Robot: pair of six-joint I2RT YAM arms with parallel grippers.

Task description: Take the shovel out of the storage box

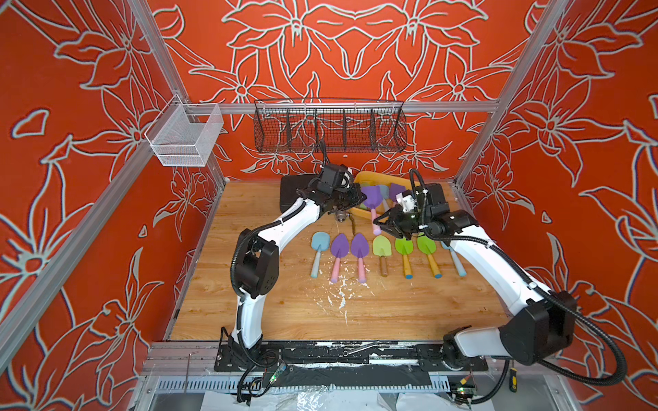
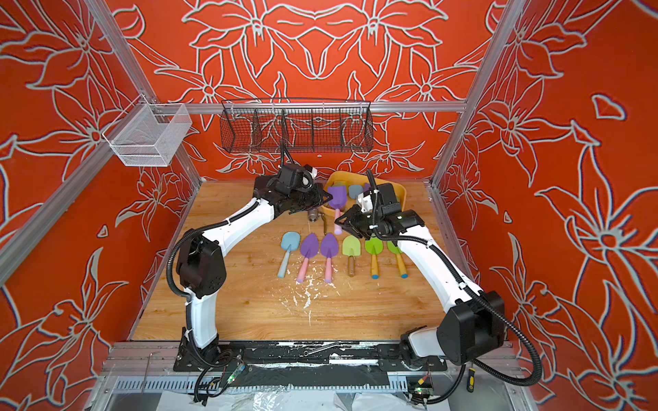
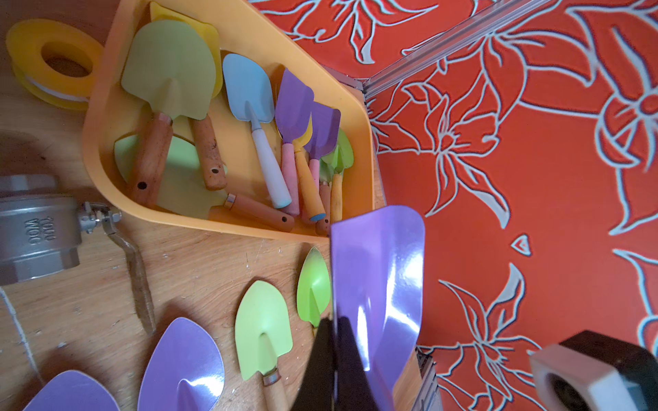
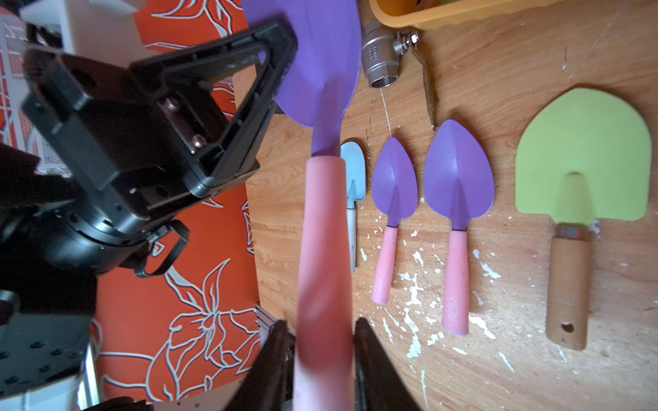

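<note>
A purple shovel (image 3: 384,281) with a pink handle (image 4: 323,260) is held up in front of the orange storage box (image 3: 226,226). My left gripper is shut on the edge of its blade; in the right wrist view the left fingers (image 4: 274,75) lie against that blade. Around the handle's lower part, my right gripper is shut, one finger on each side. Several other shovels lie inside the box, among them a light-blue one (image 3: 248,89) and a purple one (image 3: 294,102).
On the table in front stands a row of shovels, including a yellow-green one (image 4: 582,154) and a purple one (image 4: 459,171). A metal valve (image 3: 37,236) and a yellow tape roll (image 3: 27,61) sit beside the box. The front of the table (image 1: 274,322) is otherwise clear.
</note>
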